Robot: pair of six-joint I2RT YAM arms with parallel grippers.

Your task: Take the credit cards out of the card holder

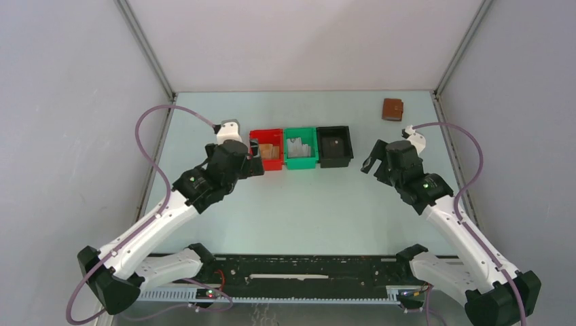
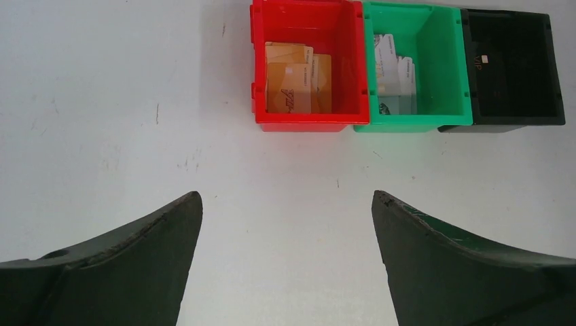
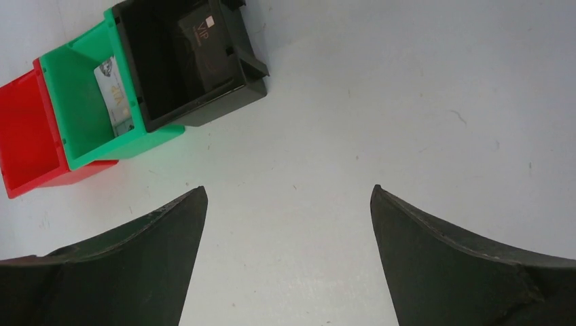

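Note:
A closed-looking brown card holder [image 1: 392,110] lies at the far right of the table in the top view; neither wrist view takes it in. Tan cards [image 2: 289,85] rest in the red bin [image 2: 312,118], white and grey cards [image 2: 397,78] in the green bin [image 2: 435,121], and a dark VIP card [image 3: 202,41] in the black bin [image 3: 197,109]. My left gripper [image 1: 256,157] hangs open by the left side of the red bin. Open and empty, my right gripper [image 1: 373,168] is right of the black bin, nearer the front than the holder.
The three bins stand side by side in a row at mid-table. Bare white tabletop [image 1: 306,210] stretches in front of them. A small grey object [image 1: 229,123] at the back left is mostly hidden by the left arm.

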